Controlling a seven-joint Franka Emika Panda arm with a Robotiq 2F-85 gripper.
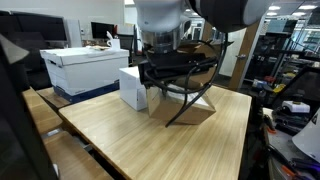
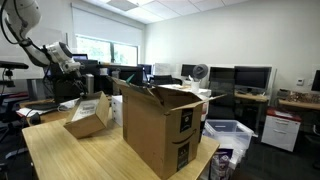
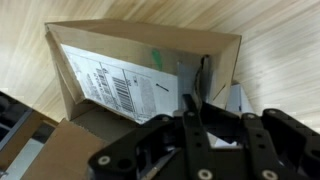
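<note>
A small open cardboard box [image 1: 196, 114] stands tilted at the table's middle in exterior view 1, and the same box [image 2: 92, 118] shows at the left of exterior view 2. Up close in the wrist view, the box [image 3: 200, 42] has a white label [image 3: 125, 85] on one panel. My gripper is at the box's edge, shut on its cardboard wall. Dark cables partly cover the fingers in exterior view 1. Whether the box's underside touches the table cannot be told.
A large cardboard box [image 2: 165, 130] with raised flaps occupies the near part of the table [image 2: 60, 150]. Behind the small box is a white box [image 1: 132, 88]; a lidded white box [image 1: 85, 70] stands farther back. The table's left front is bare.
</note>
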